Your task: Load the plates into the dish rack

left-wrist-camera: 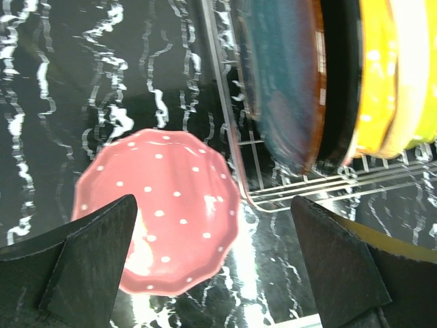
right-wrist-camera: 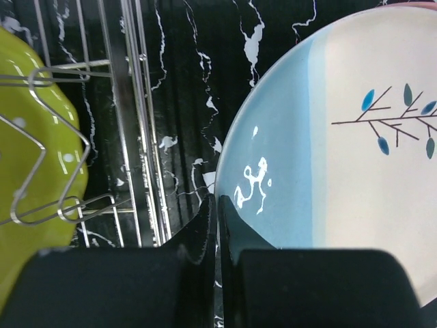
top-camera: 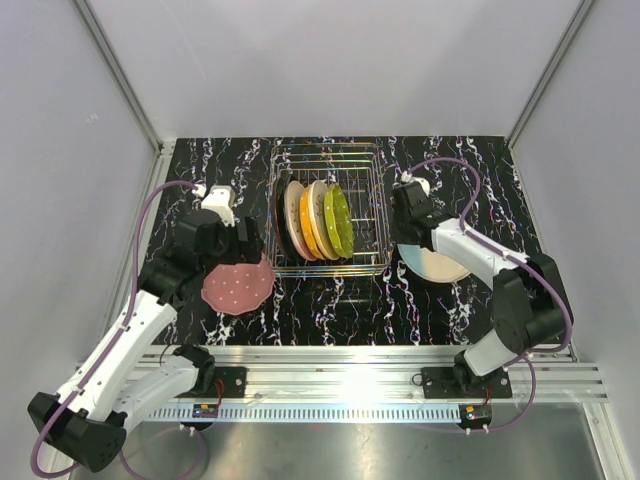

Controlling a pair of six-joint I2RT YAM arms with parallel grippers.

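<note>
In the dish rack (top-camera: 323,152), several plates stand upright: dark, pink, orange, cream and a green one (top-camera: 342,220). A pink dotted plate (left-wrist-camera: 164,198) lies flat left of the rack, under my open, empty left gripper. Right of the rack lies a blue-and-cream plate (right-wrist-camera: 355,178) with a leaf print. My right gripper is shut with its fingertips at this plate's blue rim; whether the rim is between them I cannot tell.
The right end of the rack is empty. The black marble counter (top-camera: 340,315) is clear in front of the rack. Walls (top-camera: 570,180) border the counter at the sides and back.
</note>
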